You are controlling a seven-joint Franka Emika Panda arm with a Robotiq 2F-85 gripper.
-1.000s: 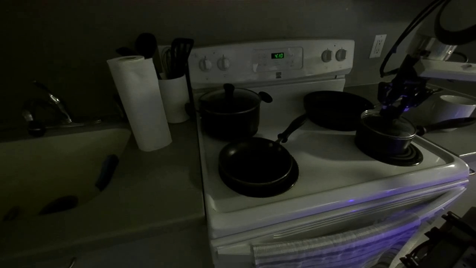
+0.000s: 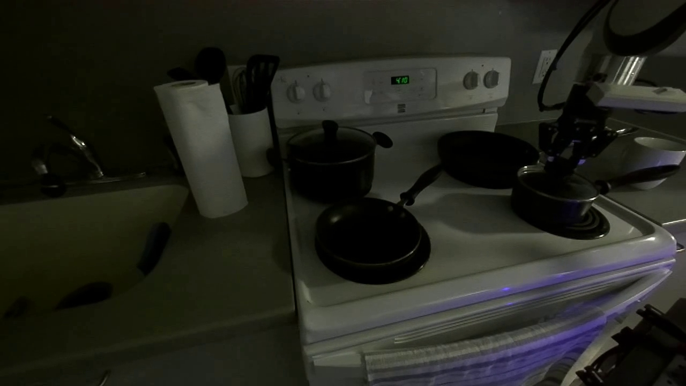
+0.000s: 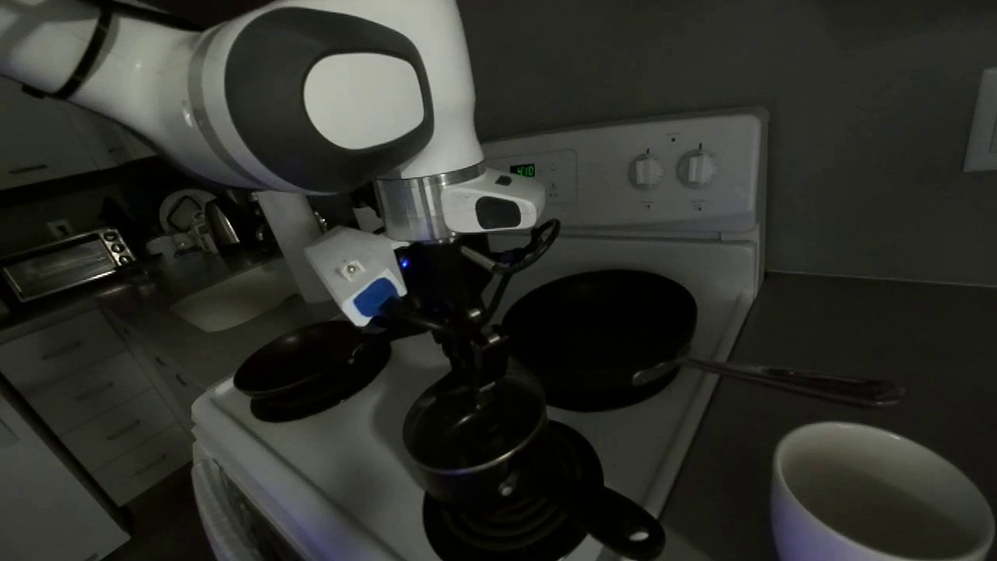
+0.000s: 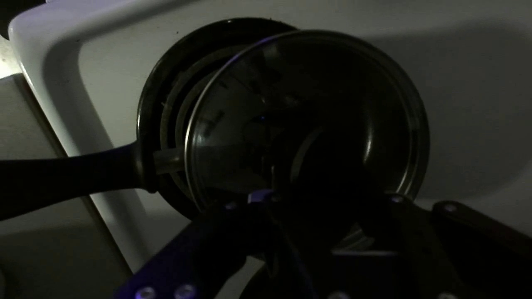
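Note:
A small dark saucepan (image 2: 551, 200) with a glass lid (image 2: 540, 181) sits on the right front burner, off-centre on its coil. My gripper (image 2: 563, 166) comes straight down to the middle of the lid. Its fingers are shut on the lid's knob, which the dark fingers mostly hide. From above, in the wrist view, the clear lid (image 4: 239, 144) covers the pan, and the black pan handle (image 4: 89, 172) points left. The other exterior view shows the gripper (image 3: 486, 379) at the lid's centre. Dim light hides the exact contact.
A large frying pan (image 3: 607, 322) stands close behind the saucepan. Another frying pan (image 2: 370, 232) and a lidded pot (image 2: 331, 170) occupy the stove's left side. A white bowl (image 3: 869, 486) is on the right counter. Bare stovetop (image 2: 469, 215) lies between the front pans.
My gripper and arm have shifted slightly left in exterior view 1. The saucepan's handle has moved a little left and up, while its base stays on the burner.

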